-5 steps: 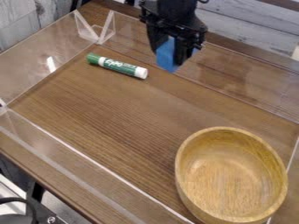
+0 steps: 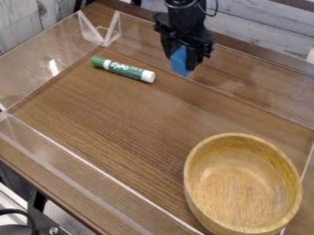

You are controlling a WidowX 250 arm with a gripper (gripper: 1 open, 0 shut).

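My gripper (image 2: pixel 182 44), black and at the top centre over the back of the table, is shut on a blue object (image 2: pixel 179 61) that hangs below it. A green and white tube (image 2: pixel 123 70) lies on the table to the left of the gripper. A large tan round bowl (image 2: pixel 241 182) sits at the front right.
The wooden table (image 2: pixel 117 138) is bare in the middle and front left. Clear plastic walls line its edges, with a clear angled piece (image 2: pixel 101 29) at the back left.
My gripper with the blue object in it has moved toward the back of the table and looks smaller. The tube and bowl have not moved.
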